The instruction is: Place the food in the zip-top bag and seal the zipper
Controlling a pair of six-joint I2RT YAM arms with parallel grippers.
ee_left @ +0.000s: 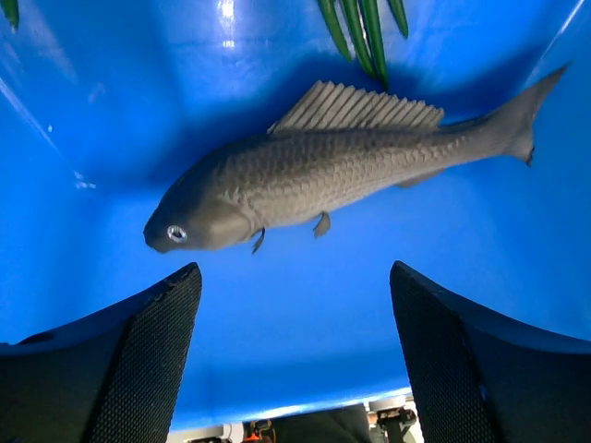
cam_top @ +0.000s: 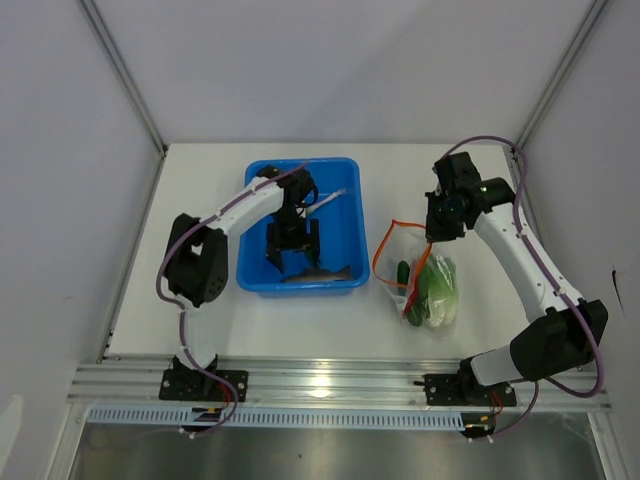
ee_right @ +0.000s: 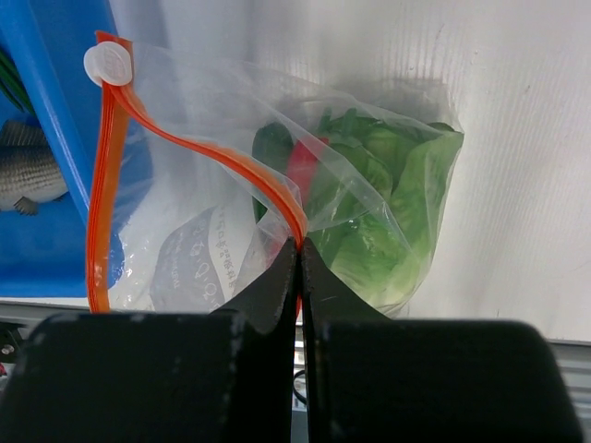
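In the blue tub a dark grey fish lies along the near side. My left gripper hangs open over it, fingers apart with nothing between them. My right gripper is shut on the orange zip edge of the clear bag, holding it up. The bag holds leafy greens, a red item and dark green vegetables. Its orange rim gapes toward the tub.
Green long pods and a pale item also lie in the tub. The white table is clear left of the tub and behind the bag.
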